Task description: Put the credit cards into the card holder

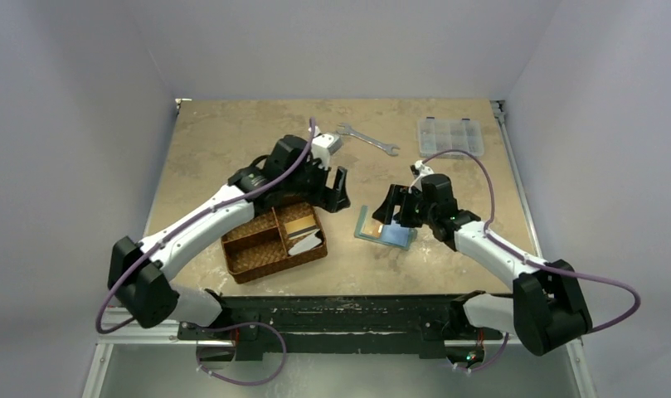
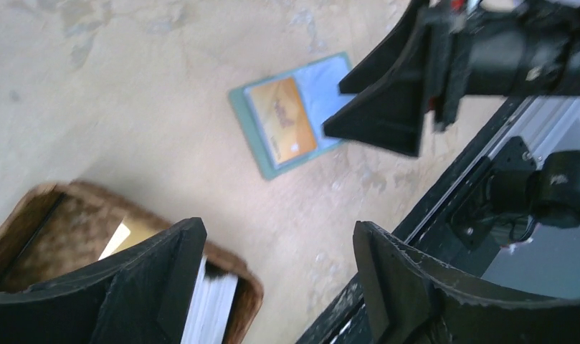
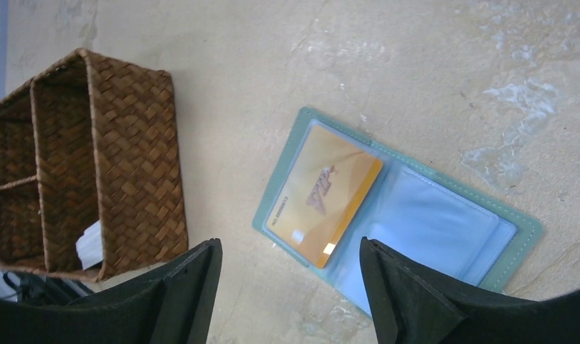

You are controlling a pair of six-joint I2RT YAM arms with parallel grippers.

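The card holder [image 3: 434, 222], teal-edged with pale blue pockets, lies open and flat on the table. A gold card [image 3: 319, 190] rests in its left half, most of its face showing. More cards, a gold one [image 1: 299, 225] and a white one [image 1: 305, 243], lie in a compartment of the woven basket [image 3: 140, 161]. My left gripper [image 1: 338, 189] is open and empty, above the table between basket and holder. Just above the holder stands my right gripper [image 1: 387, 205], open too, nothing between its fingers.
A wrench [image 1: 368, 139] lies at the back middle. The clear divided box [image 1: 450, 137] sits at the back right. Free table surrounds the holder, with a narrow gap between it and the basket.
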